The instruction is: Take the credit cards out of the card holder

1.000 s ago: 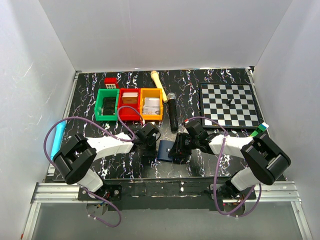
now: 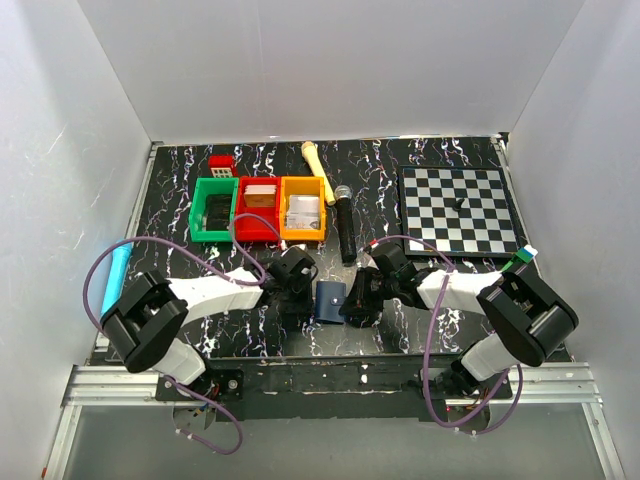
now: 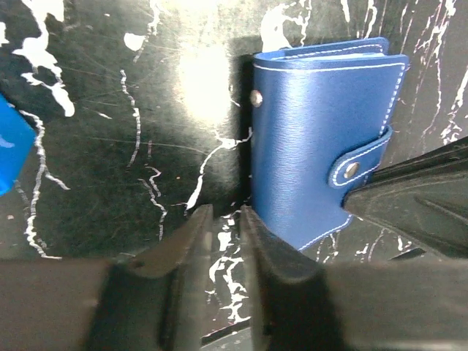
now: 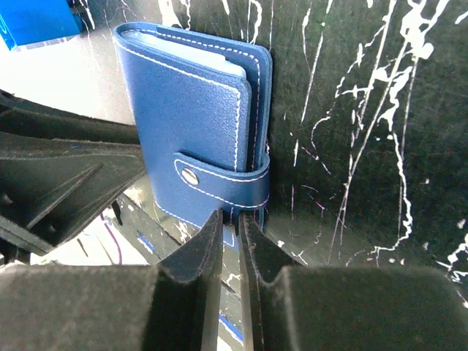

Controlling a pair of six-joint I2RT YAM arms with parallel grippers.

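The blue card holder (image 2: 330, 302) stands between my two grippers on the black marbled table, its strap (image 3: 358, 167) lying across its cover over the snap. At its top edge a thin pale edge (image 4: 212, 60) shows inside. My left gripper is part open beside the spine, with bare table visible between its fingers. At the strap side, my right gripper has its fingertips close together against the strap's lower edge; whether any of the strap is pinched between them cannot be made out.
Behind are green (image 2: 213, 234), red (image 2: 258, 235) and orange (image 2: 302, 235) bins; the red and orange ones hold flat items. A black microphone (image 2: 346, 225) lies just behind the holder, a chessboard (image 2: 458, 210) to the right. The table left of the bins is clear except for a bright blue object at its left edge.
My left gripper has drawn slightly left, away from the holder. The holder, slanted a second ago, now sits straighter. My right arm has shifted only a little.
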